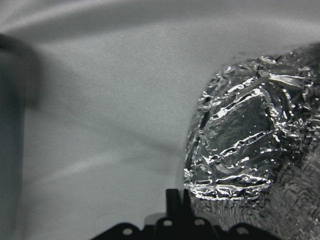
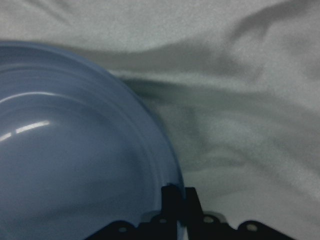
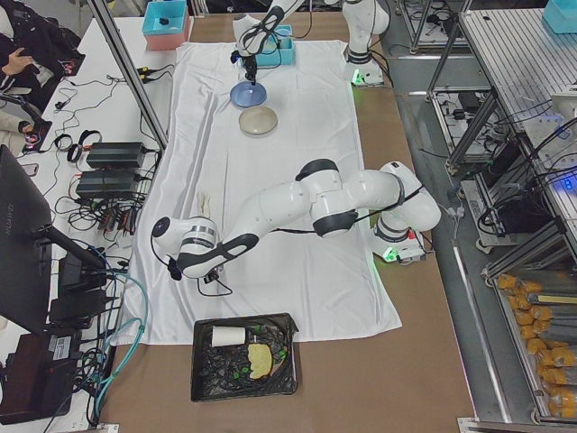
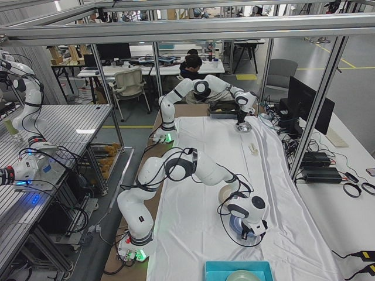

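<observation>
In the left wrist view my left gripper is at the edge of a crumpled silver foil object [image 1: 240, 135], its fingertips close together; whether foil is between them is unclear. That gripper is mostly hidden by the near arm in the camera left view. My right gripper is shut on the rim of the blue plate [image 2: 85, 165], which lies on the white cloth [image 2: 250, 150]. A beige plate [image 3: 258, 120] lies beside the blue one, and a pale, thin bundle [image 3: 204, 203] lies mid-cloth.
A black tray [image 3: 198, 356] with a white item and a yellow piece sits beyond the cloth near the left arm. A turquoise bin [image 4: 211, 272] stands by the right arm. Much of the cloth's middle is clear.
</observation>
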